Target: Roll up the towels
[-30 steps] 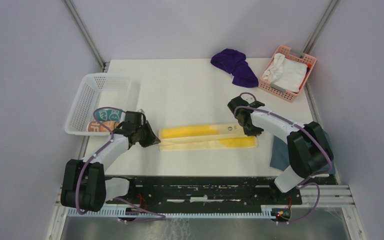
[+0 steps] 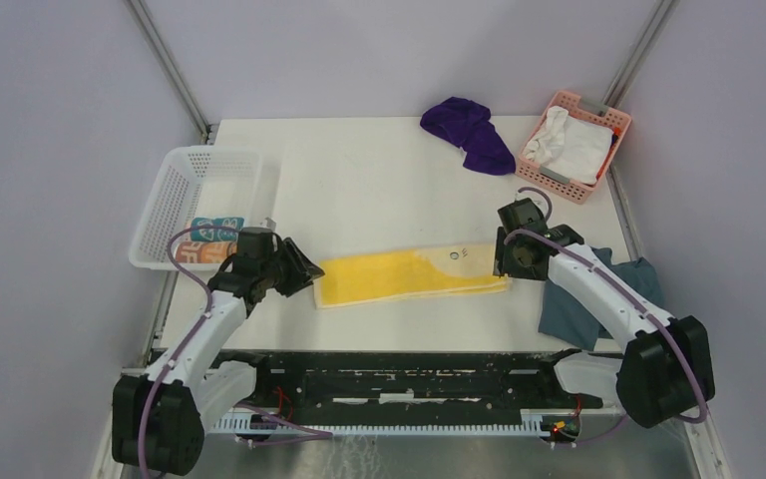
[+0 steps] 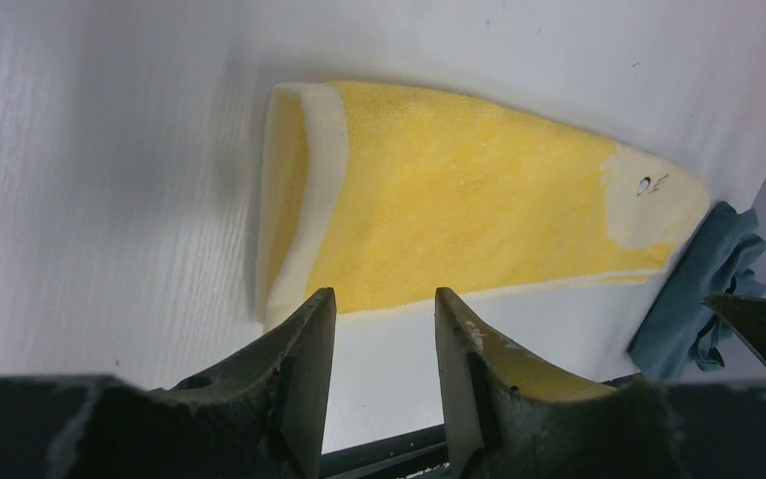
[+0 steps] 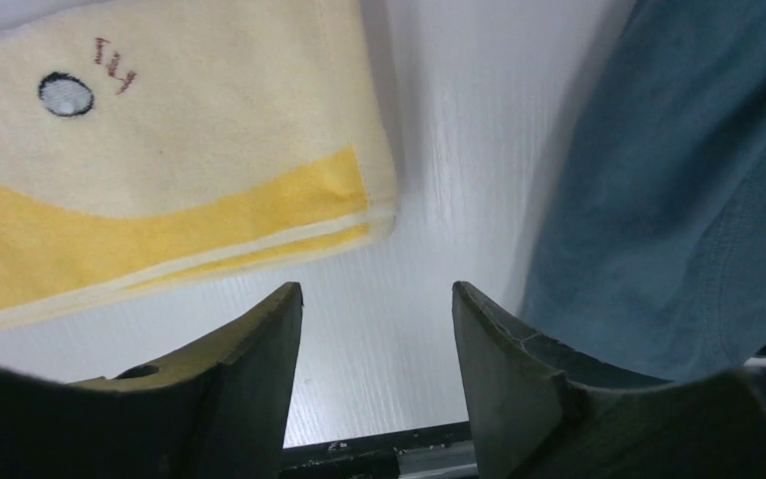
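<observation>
A yellow towel (image 2: 384,276) with cream edges lies folded into a long flat strip across the middle of the table. In the left wrist view the towel's left end (image 3: 304,190) shows its folded layers. Just off that end is my left gripper (image 2: 309,272), its fingers apart with nothing between them. At the towel's right end stands my right gripper (image 2: 507,267), open and empty. The right wrist view shows the towel's right corner (image 4: 329,190), with a round eye mark, beyond the parted fingertips.
Two rolled towels (image 2: 209,239) sit in a white basket (image 2: 148,225) at left. A purple towel (image 2: 471,135) lies crumpled at the back. White cloths fill a pink basket (image 2: 557,188) at back right. A blue-grey towel (image 2: 571,314) lies under the right arm.
The towel's front part lay uncovered before the held edge; now the upper layer is folded over it, the strip about as wide as before. Both grippers have come off the towel, and the right arm has shifted right.
</observation>
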